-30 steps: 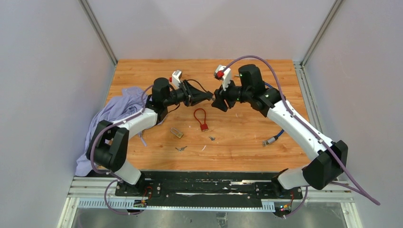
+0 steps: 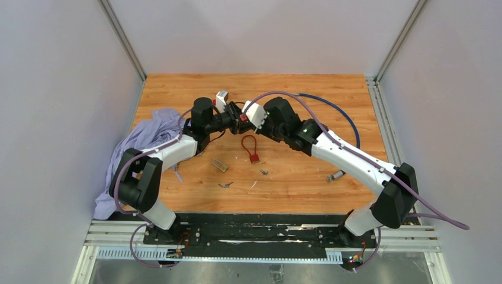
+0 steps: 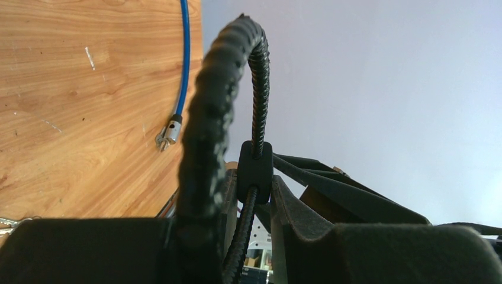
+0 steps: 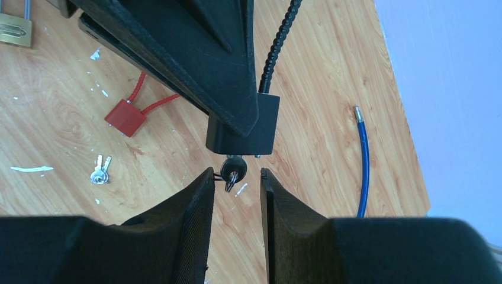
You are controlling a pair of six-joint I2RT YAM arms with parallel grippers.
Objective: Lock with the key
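Note:
My left gripper (image 2: 237, 118) is shut on a black cable lock, whose ribbed cable (image 3: 210, 118) arcs across the left wrist view. In the right wrist view the lock body hangs with a round metal key (image 4: 234, 170) at its lower end. My right gripper is part open around the key's head, its left fingertip at the key; whether it touches is unclear. From above, the two grippers meet over the middle of the board, the right one largely covering the lock.
A red cable lock (image 2: 254, 158), a brass padlock (image 2: 220, 165) and loose keys (image 2: 225, 185) lie below the grippers. A blue cable lock (image 2: 336, 107) lies at the right, a purple cloth (image 2: 148, 133) at the left. The front of the board is mostly clear.
My right gripper has moved left and come up to the left gripper and the lock in the top view. The left arm has barely moved.

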